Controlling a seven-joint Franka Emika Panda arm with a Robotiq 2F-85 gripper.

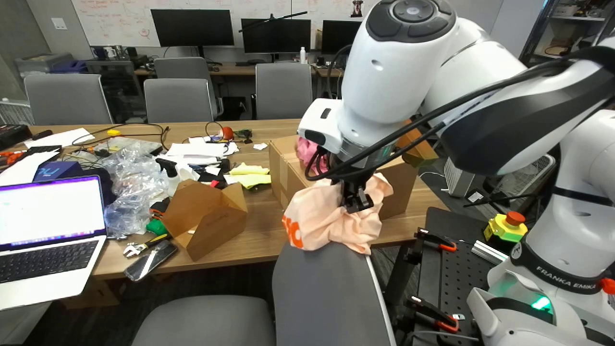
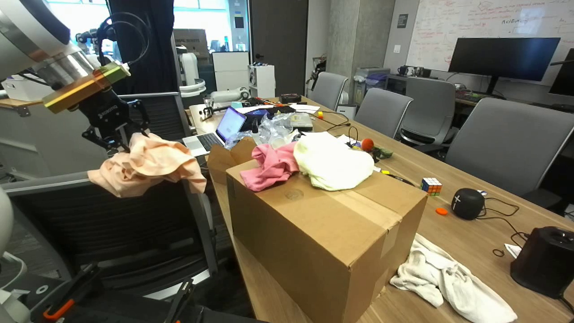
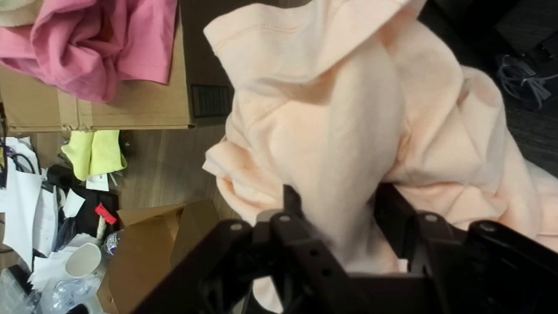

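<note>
A peach cloth (image 1: 331, 222) with orange lettering lies bunched at the top of a grey chair back (image 1: 323, 288). In exterior view 2 the same cloth (image 2: 153, 164) overlaps the chair's top rail; whether the rail bears its weight is unclear. My gripper (image 1: 356, 202) points down into the cloth from above. In the wrist view, a thick fold of the cloth (image 3: 345, 136) runs between the parted fingers of my gripper. The fingertips are partly buried, so whether they pinch the fold does not show.
Beside the chair, a large cardboard box (image 2: 301, 226) on the table carries a pink cloth (image 2: 271, 164) and a pale yellow cloth (image 2: 333, 161). A white cloth (image 2: 452, 280) lies beyond it. A small open box (image 1: 204, 219) and a laptop (image 1: 52, 230) stand nearby amid clutter.
</note>
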